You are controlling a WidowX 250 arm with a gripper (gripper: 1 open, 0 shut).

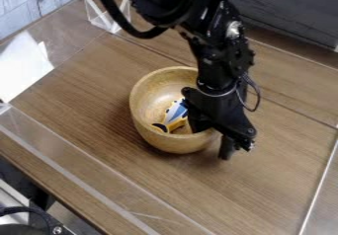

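Note:
A light wooden bowl (148, 96) stands on the wooden table, holding a small blue, white and yellow object (172, 117). My black gripper (211, 132) is at the bowl's right side, reaching down over the rim and partly covering the bowl. Its fingers are dark and overlap, so I cannot tell how far they are open or whether anything is between them.
The table (284, 175) is clear to the right and front. A white sheet (19, 66) lies at the left edge, with clear strips along the table's sides. A dark cable (27, 210) is at the lower left.

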